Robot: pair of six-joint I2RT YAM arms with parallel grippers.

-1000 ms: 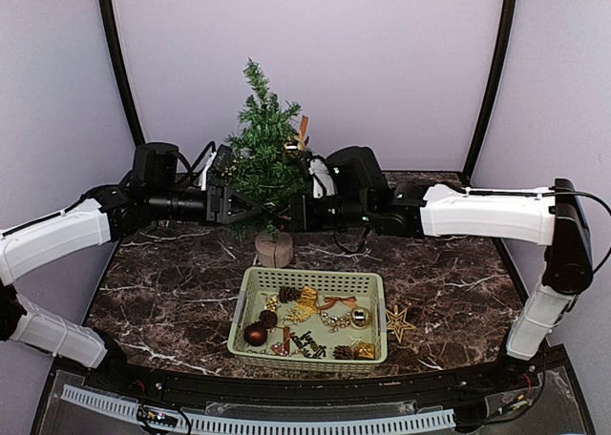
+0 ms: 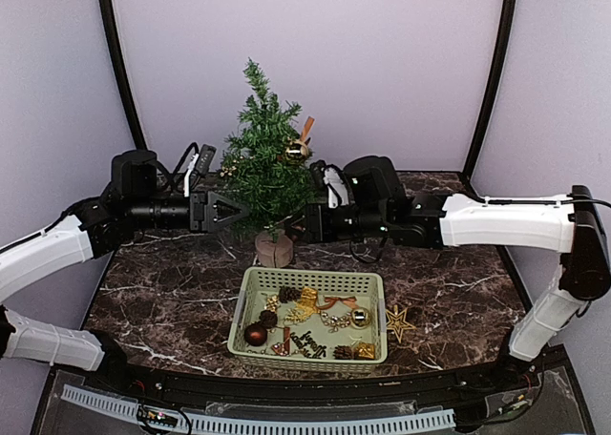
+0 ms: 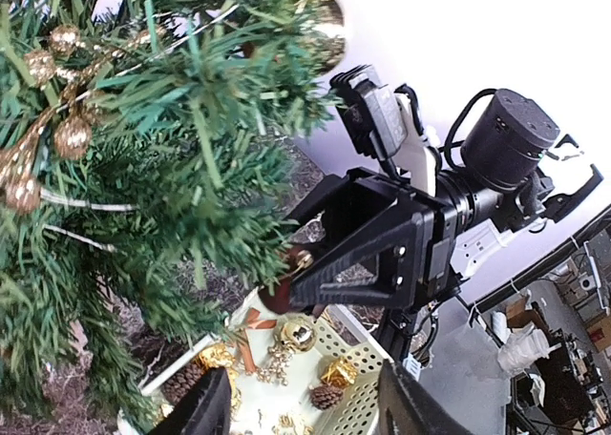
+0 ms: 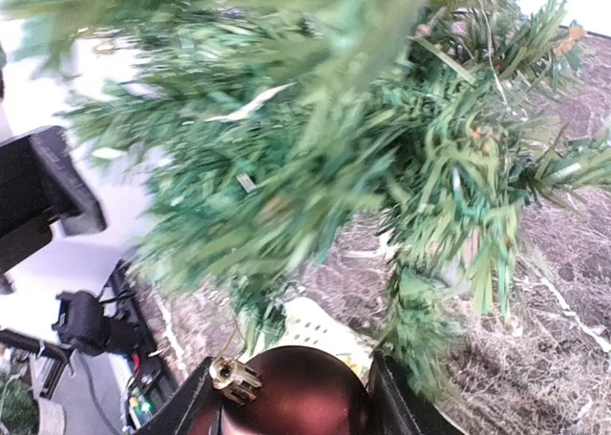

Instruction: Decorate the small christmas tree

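Note:
The small tree (image 2: 267, 149) stands upright in a wrapped base (image 2: 274, 251), with a gold bauble and orange ribbon (image 2: 298, 144) on it and gold bead sprays (image 3: 72, 134) among its branches. My right gripper (image 2: 307, 223) is at the tree's right side, shut on a dark red-brown bauble (image 4: 291, 397) with a gold cap, just below branches. My left gripper (image 2: 229, 213) is at the tree's left side, its fingers apart, with nothing seen between them; in its wrist view the branches fill the upper left.
A pale green basket (image 2: 377, 292) of ornaments, pinecones and baubles lies in front of the tree. A gold star (image 2: 399, 322) lies outside it on the right. The dark marble table is otherwise clear at both sides.
The left arm has drawn slightly left, away from the tree's middle. The right arm has shifted a little right and down, still with the bauble.

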